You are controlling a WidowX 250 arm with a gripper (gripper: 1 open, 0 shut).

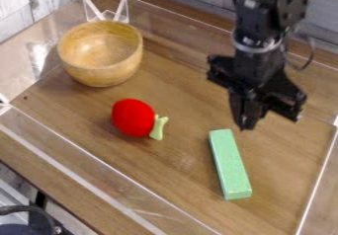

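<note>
The black gripper [248, 106] is raised over the right part of the wooden table, above and behind a mint-green bar [230, 164] that lies on the surface; whether its fingers are open or shut is not clear. A red round object [132, 117] with a pale green tip sits left of the bar. A wooden bowl [99, 56] stands at the back left.
The wooden table [106, 160] has clear edging along the front left and right. A white crown-shaped item stands behind the bowl.
</note>
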